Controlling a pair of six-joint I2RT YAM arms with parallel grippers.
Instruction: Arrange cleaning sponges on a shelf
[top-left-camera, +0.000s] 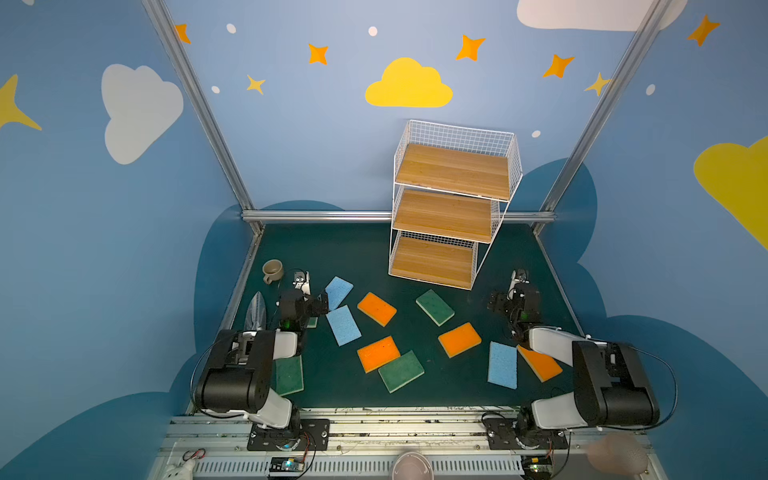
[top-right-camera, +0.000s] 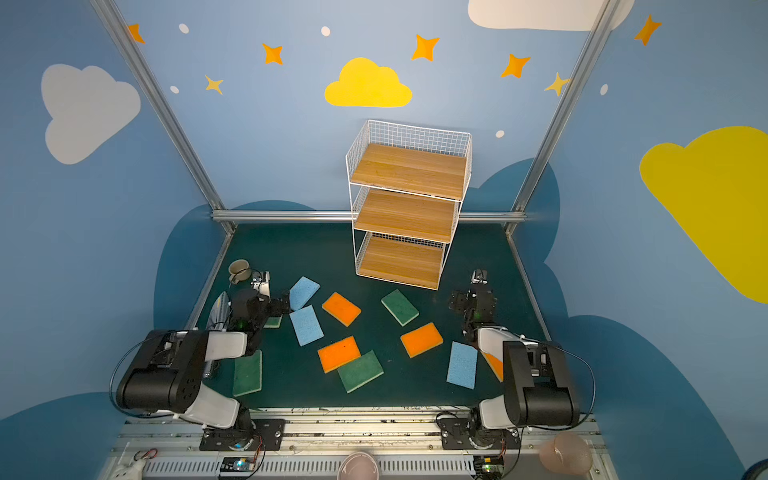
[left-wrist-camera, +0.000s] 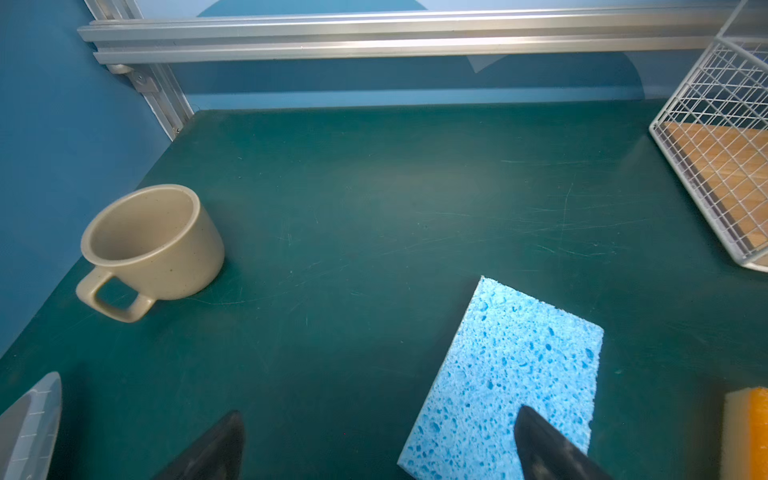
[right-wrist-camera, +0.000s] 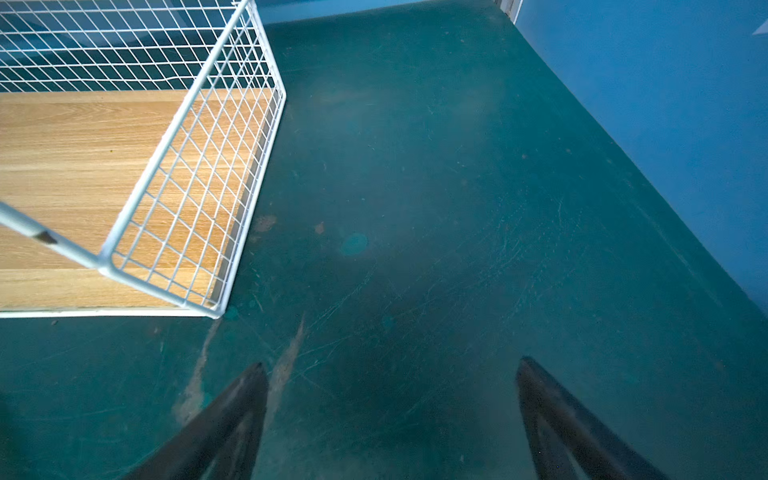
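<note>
A three-tier white wire shelf with wooden boards (top-left-camera: 442, 214) stands at the back, its boards bare. Orange sponges (top-left-camera: 460, 340), green sponges (top-left-camera: 434, 308) and blue sponges (top-left-camera: 344, 325) lie scattered flat on the table. One green sponge (top-left-camera: 289, 375) lies by the left arm, and an orange one (top-left-camera: 541, 364) is partly covered by the right arm. My left gripper is open above the table, its right fingertip overlapping a blue sponge (left-wrist-camera: 512, 376) in the left wrist view. Over bare table to the shelf's right, my right gripper stands open and empty.
A beige mug (left-wrist-camera: 156, 240) sits at the back left, with a grey, pointed object (top-left-camera: 255, 310) in front of it. Bare table (right-wrist-camera: 448, 208) extends right of the shelf. A metal rail (top-left-camera: 320, 216) runs along the back wall.
</note>
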